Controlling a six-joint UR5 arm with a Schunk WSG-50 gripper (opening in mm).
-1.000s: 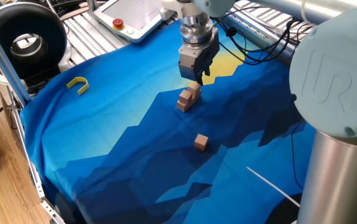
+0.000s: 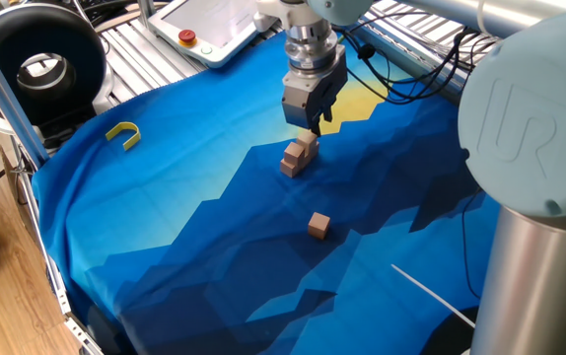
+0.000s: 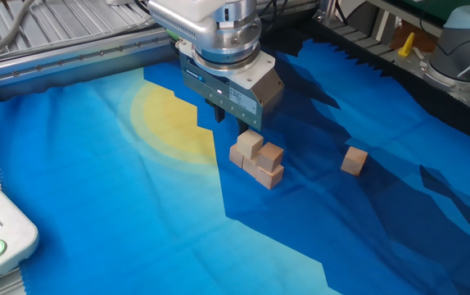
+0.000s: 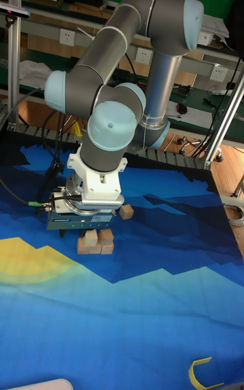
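Observation:
Small wooden blocks are stacked in a low pile on the blue cloth, with a bottom row and two blocks on top: a paler upper block [image 3: 250, 144] and a browner upper block [image 3: 270, 156]. In the second exterior view, my gripper [image 3: 231, 124] hangs just behind the pile, its dark fingers [image 3: 219, 113] spread apart with nothing visible between them. One finger comes down close behind the paler block; whether it touches cannot be made out. A single wooden block [image 2: 318, 226] lies apart from the pile. In the third view the gripper body stands behind the pile [image 4: 95, 249].
The printed cloth [image 2: 155, 197] has wide bare areas around the blocks. A yellow curved piece [image 2: 123, 134] lies near its edge, and a teach pendant [image 2: 209, 28] with a red button stands beyond. A white rod [image 2: 431, 294] and the arm's column are on the right.

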